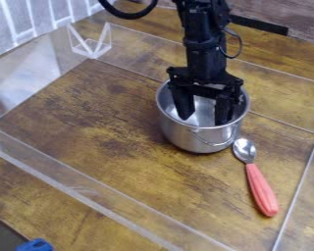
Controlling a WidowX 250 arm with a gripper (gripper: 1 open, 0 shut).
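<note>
A steel pot (199, 137) stands on the wooden surface right of centre. The black gripper (203, 103) has its fingers down inside the pot, its body just over the rim; they are open and hold nothing. A spoon with a red handle (259, 189) lies to the right of the pot, bowl end toward the back.
Clear plastic walls (28, 167) edge the work area. The wooden surface (81, 118) left of the pot is clear. A blue object (32, 244) sits at the bottom left corner.
</note>
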